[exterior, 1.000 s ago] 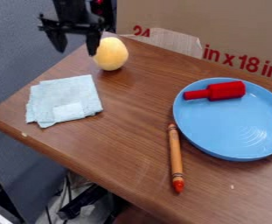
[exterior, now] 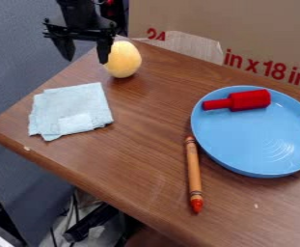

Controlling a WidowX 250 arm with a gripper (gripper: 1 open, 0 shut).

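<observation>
The black gripper (exterior: 85,46) hangs at the top left of the camera view, fingers pointing down and spread apart, with nothing seen between them. It is just left of and above a pale yellow egg-shaped object (exterior: 123,60) standing at the back of the wooden table. A folded light-blue cloth (exterior: 72,110) lies at the table's left. A blue plate (exterior: 253,143) on the right holds a red cylinder with a thin handle (exterior: 248,99). An orange crayon (exterior: 194,176) lies left of the plate.
A cardboard box (exterior: 222,31) stands behind the table's back edge. The middle and front of the table (exterior: 126,174) are clear. The left edge drops to a grey floor area with black stand parts and cables below.
The gripper has shifted slightly over the last second, appearing blurred a second ago and sharp now. The objects on the table have not moved.
</observation>
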